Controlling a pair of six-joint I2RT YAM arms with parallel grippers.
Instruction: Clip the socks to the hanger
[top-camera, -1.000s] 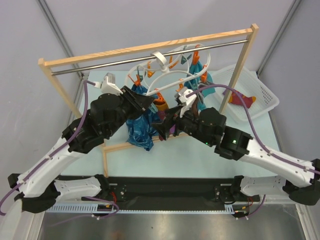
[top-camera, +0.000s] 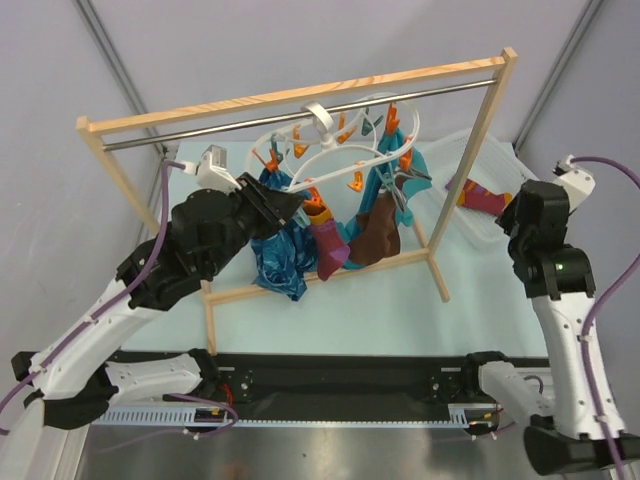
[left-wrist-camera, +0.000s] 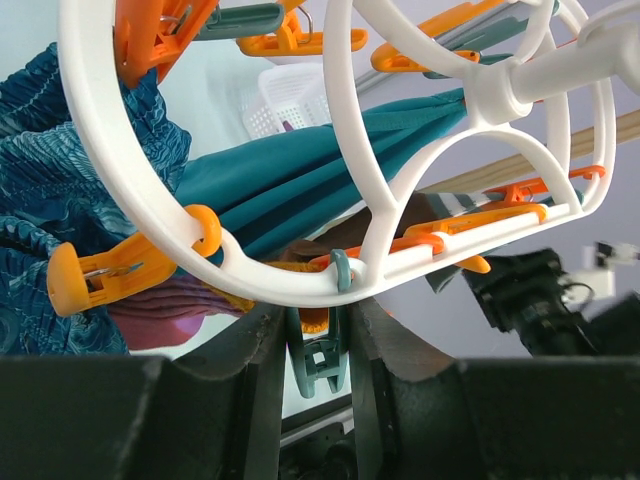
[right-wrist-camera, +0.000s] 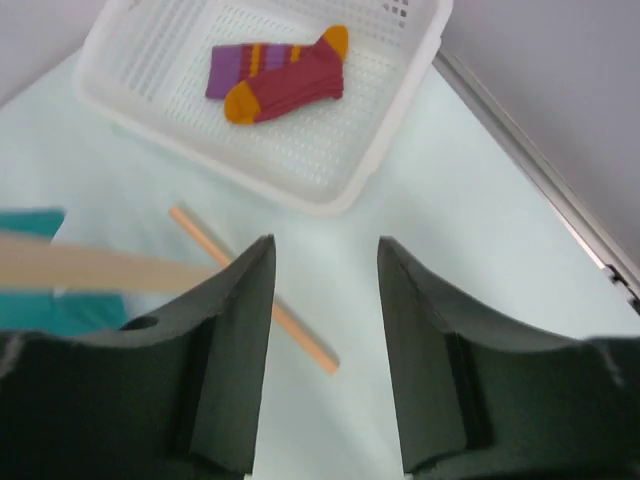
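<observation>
My left gripper is shut on a teal clip (left-wrist-camera: 330, 368) at the lower rim of the white hanger (left-wrist-camera: 105, 140). A purple-orange sock (top-camera: 329, 245) hangs just behind it, between blue crinkled fabric (top-camera: 283, 265) and a brown sock (top-camera: 376, 232) with teal fabric. My right gripper is part open with nothing between its fingers, near the white basket (top-camera: 520, 186) at the right, where one more sock lies. In the right wrist view, blurred, a folded maroon and striped purple sock lies in the basket.
The wooden rack (top-camera: 440, 70) with its metal rail spans the table above the hanger. Its right upright stands between the hanger and the basket. The pale table front (top-camera: 390, 320) is clear.
My right gripper has swung from beside the hanging purple sock out to the right, over by the basket. My left gripper has stayed nearly still at the hanger.
</observation>
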